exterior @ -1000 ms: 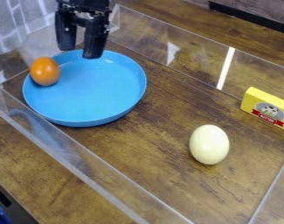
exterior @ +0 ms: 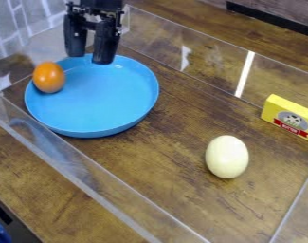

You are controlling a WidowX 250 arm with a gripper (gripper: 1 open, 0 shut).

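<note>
My black gripper (exterior: 90,43) hangs over the back part of a blue plate (exterior: 99,104), its fingers apart and pointing down, with nothing seen between them. An orange egg-shaped object (exterior: 48,78) rests on the left side of the plate, below and left of the gripper and apart from it. A white ball (exterior: 227,157) lies on the wooden table to the right front of the plate.
A yellow box (exterior: 289,117) with a printed label lies at the right edge. Clear plastic walls or strips run along the left, back and right. Bare wood fills the middle and front of the table (exterior: 143,190).
</note>
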